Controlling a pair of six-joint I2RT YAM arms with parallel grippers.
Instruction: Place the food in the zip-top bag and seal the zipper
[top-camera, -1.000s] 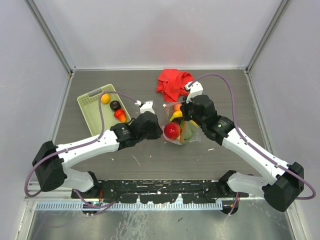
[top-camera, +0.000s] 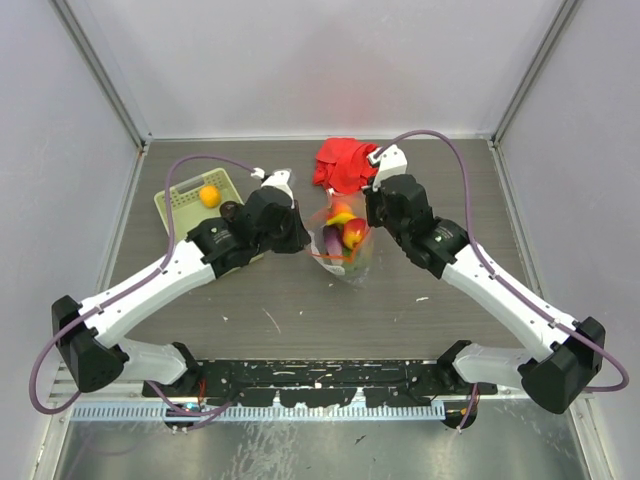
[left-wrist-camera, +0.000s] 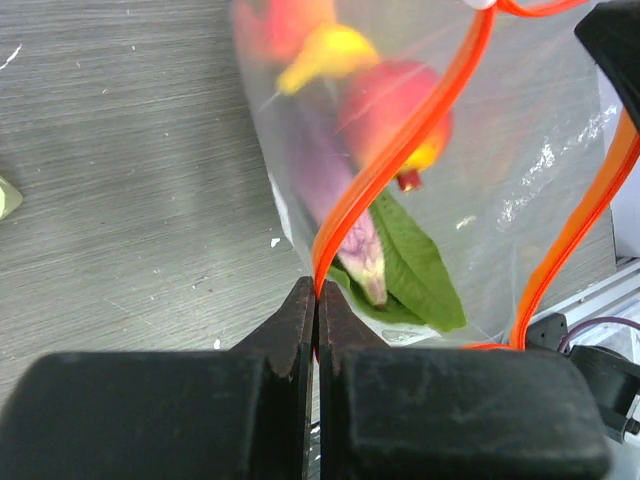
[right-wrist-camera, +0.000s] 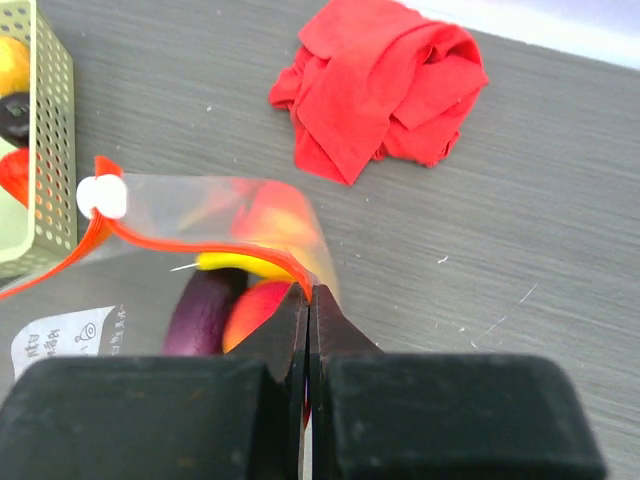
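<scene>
A clear zip bag (top-camera: 350, 265) with orange zipper edges hangs between my grippers, holding a purple eggplant (right-wrist-camera: 200, 315), yellow pepper, red round produce and green leaves (left-wrist-camera: 405, 265). My left gripper is shut on the bag's zipper edge at one side. My right gripper is shut on the orange edge at the other side. The bag's mouth is open, with a white slider (right-wrist-camera: 102, 196) on the zipper.
A pale green basket (right-wrist-camera: 48, 170) with an orange, a dark round item and red produce sits at the left. A crumpled red cloth (top-camera: 340, 163) lies at the back. The front table is mostly clear.
My left gripper has moved up, back and slightly left, and the bag has shifted and reshaped between the grippers. My right gripper moved only a little.
</scene>
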